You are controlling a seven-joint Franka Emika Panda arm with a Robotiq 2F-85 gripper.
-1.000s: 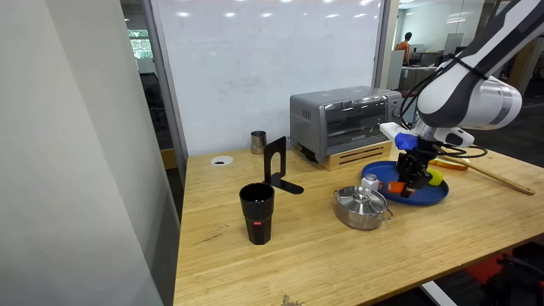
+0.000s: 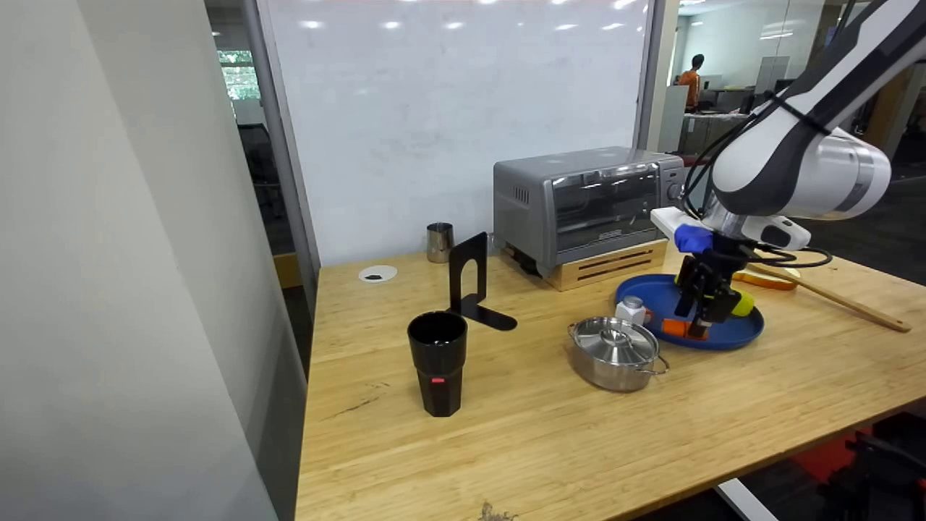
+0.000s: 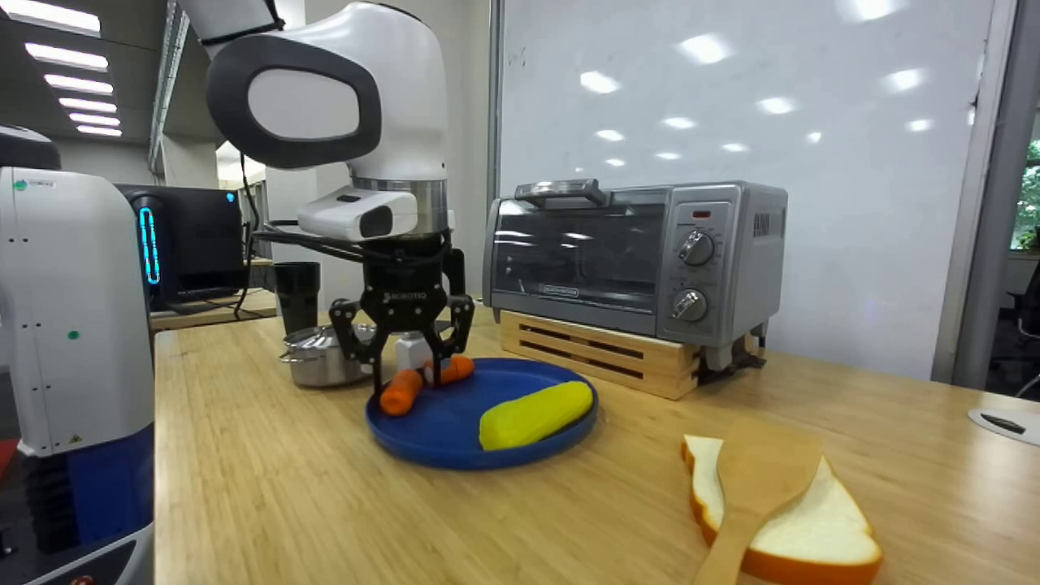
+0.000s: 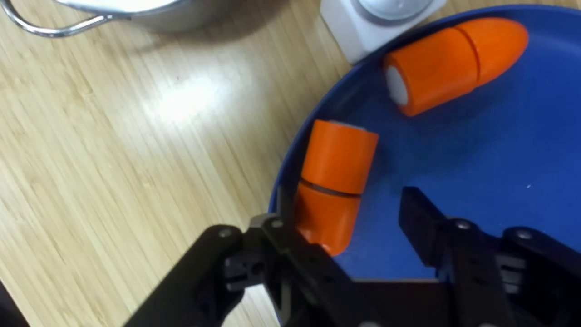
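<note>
On the blue plate (image 3: 458,453) lie two orange carrot pieces and a yellow corn-like piece (image 3: 536,414). My gripper is part open low over the plate's rim. In the wrist view the nearer carrot piece (image 4: 340,158) rests inside the rim, its lower end between my fingers; the left finger is close against it, with a gap to the right one. The other carrot piece (image 4: 457,62), with a rounded tip, lies apart, farther up the plate. Exterior view 1 shows the near piece (image 2: 684,329) beneath my fingers.
Just outside the plate stand a white shaker (image 2: 631,310) and a lidded steel pot (image 2: 614,354). A toaster oven (image 3: 634,263) sits behind on a wooden rack. Bread (image 3: 809,526) lies under a wooden spatula (image 3: 765,468). The table's front left is clear apart from a black cup (image 2: 438,360).
The near carrot piece, higher between my fingers a second ago, now lies lower on the plate. My fingers have spread, and the arm has shifted very slightly.
</note>
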